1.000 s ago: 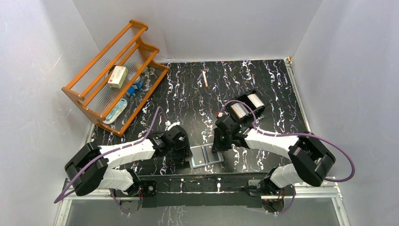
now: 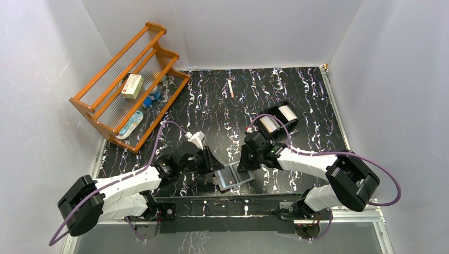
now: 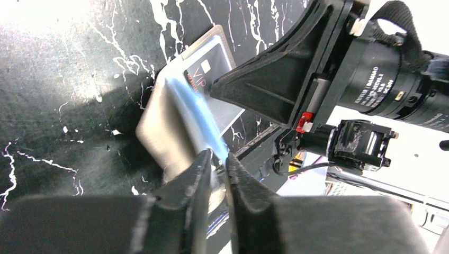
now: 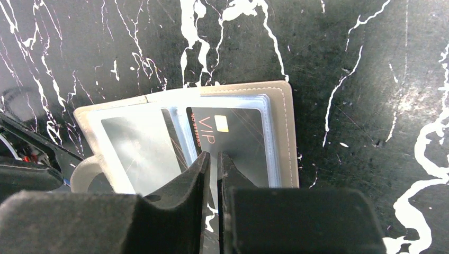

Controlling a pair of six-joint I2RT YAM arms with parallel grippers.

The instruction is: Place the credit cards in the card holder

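Observation:
The beige card holder (image 2: pixel 229 185) lies open near the table's front edge. In the right wrist view, a black VIP card (image 4: pixel 238 138) sits behind its right clear sleeve, and the left sleeve (image 4: pixel 140 143) reflects pale light. My right gripper is over the VIP card's side, its fingers shut but for a thin slit; whether they pinch the sleeve is hidden. At the holder's left side, my left gripper is partly open, its tips close to the blurred, raised bluish sleeve edge (image 3: pixel 193 106).
A black box (image 2: pixel 278 119) with light-coloured cards stands behind the right arm. A wooden rack (image 2: pixel 174 74) fills the back left, and a small stick (image 2: pixel 231 89) lies at the back. Between rack and box, the marbled table is clear.
My left gripper has tilted and shifted a little to the right. The holder has turned slightly on the table. My right arm has hardly moved.

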